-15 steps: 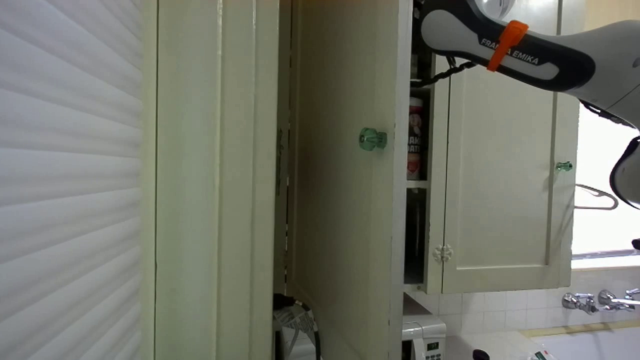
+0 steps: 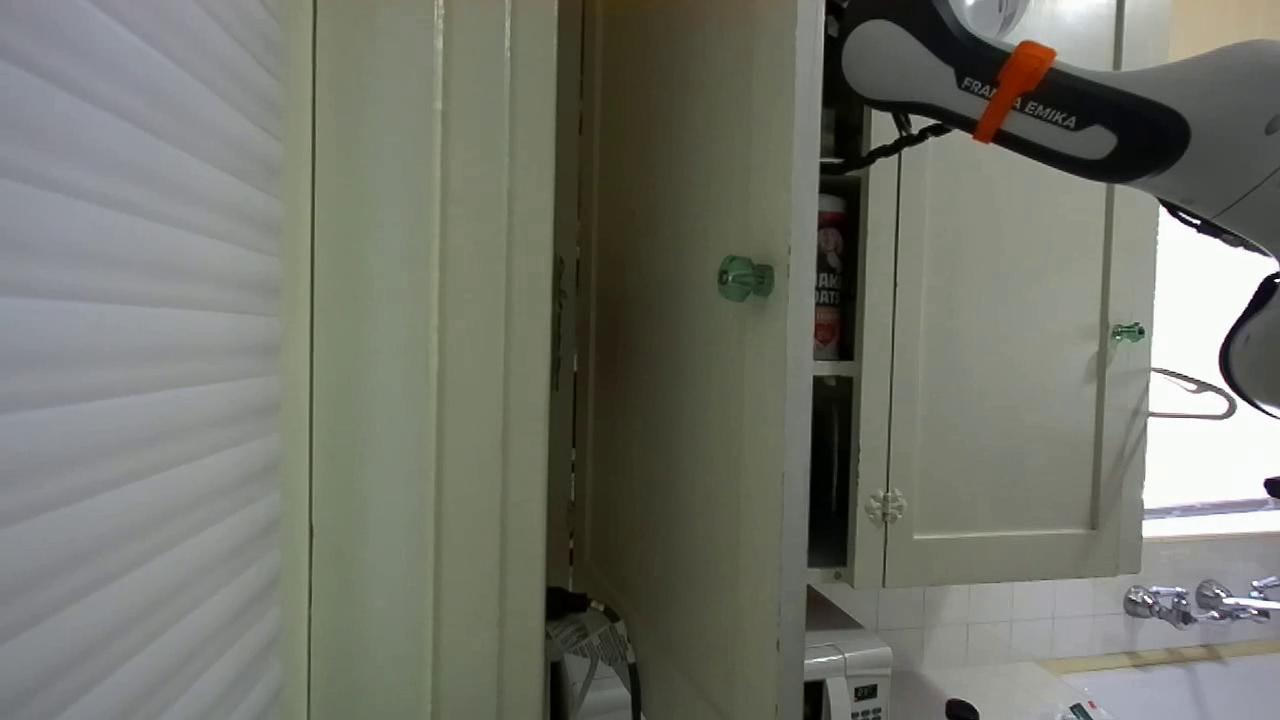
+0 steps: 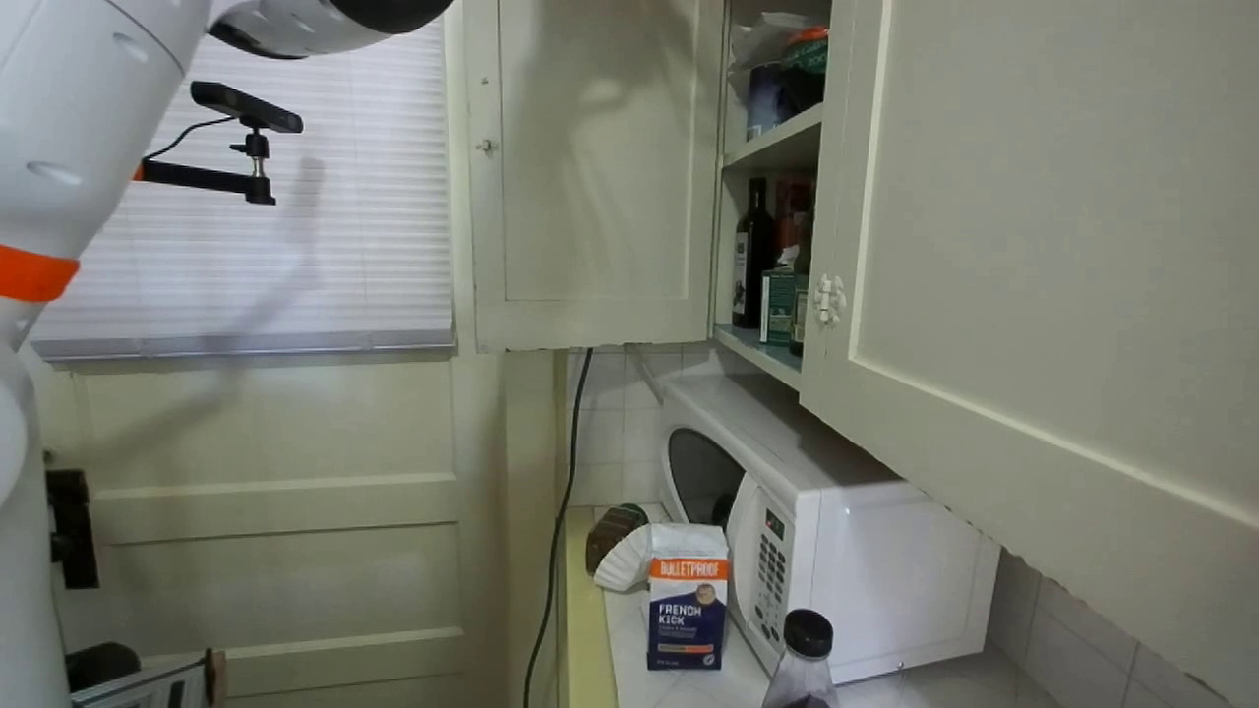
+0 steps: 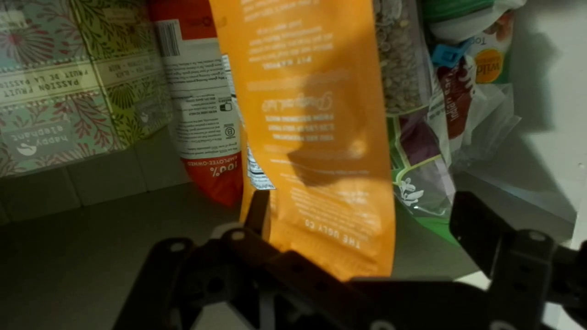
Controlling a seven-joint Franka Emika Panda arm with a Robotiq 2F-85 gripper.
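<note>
My gripper is open in the wrist view, one dark finger (image 4: 258, 211) to the left and the other finger (image 4: 476, 225) to the right. An orange pouch (image 4: 324, 143) stands on a shelf ahead, its lower part showing between the fingers. Whether either finger touches it, I cannot tell. Right of it is a clear bag of pale grains (image 4: 404, 66), and to its left a red and white bag (image 4: 201, 99). Neither exterior view shows the gripper; the arm (image 2: 1032, 96) reaches behind the open cabinet door (image 2: 684, 360) in exterior view 1.
A patterned tea box (image 4: 71, 82) stands left on the shelf, and the cabinet's side wall (image 4: 556, 110) closes the right. Bare shelf (image 4: 99, 247) shows at lower left. Beneath the cabinet are a microwave (image 3: 873, 555), a coffee bag (image 3: 687, 602) and a dark-capped bottle (image 3: 808, 637).
</note>
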